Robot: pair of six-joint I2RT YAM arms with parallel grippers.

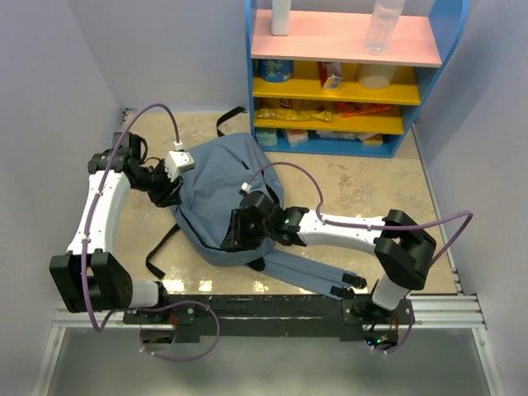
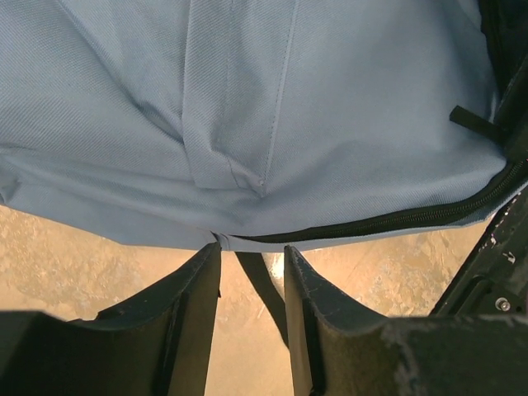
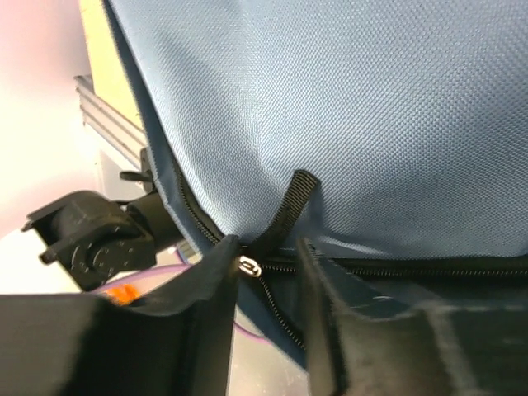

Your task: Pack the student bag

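The blue-grey bag (image 1: 219, 177) lies on the floor. My left gripper is part open at the bag's left edge, its two fingers apart. Ahead of the fingertips runs the bag's rim with a black zipper (image 2: 396, 216); whether they touch the cloth I cannot tell. Over the bag's front part, my right gripper stands part open, with the black zipper pull (image 3: 289, 210) and its metal slider (image 3: 249, 266) between or just beyond the fingertips. In the top view, the right gripper's dark body hides the pull.
A blue shelf unit with a pink top board (image 1: 342, 37) stands at the back, holding a clear bottle (image 1: 384, 26), a red-and-white box (image 1: 331, 74) and yellow packets (image 1: 289, 114). A strap (image 1: 305, 272) extends from the bag to front right. Floor to the bag's right is free.
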